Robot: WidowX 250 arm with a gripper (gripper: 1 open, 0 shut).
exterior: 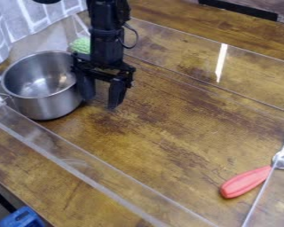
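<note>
My black gripper [104, 89] points down at the right rim of a steel pot [38, 97] on the left of the wooden table. Its lower parts are dark and overlap the pot's edge, so whether it is open or shut, or touches the pot, is unclear. A green object [79, 44] lies behind the arm, partly hidden.
A spoon with a red handle [244, 182] lies at the front right. A blue object [24, 219] sits at the bottom left corner. The middle and back right of the table [192, 106] are clear.
</note>
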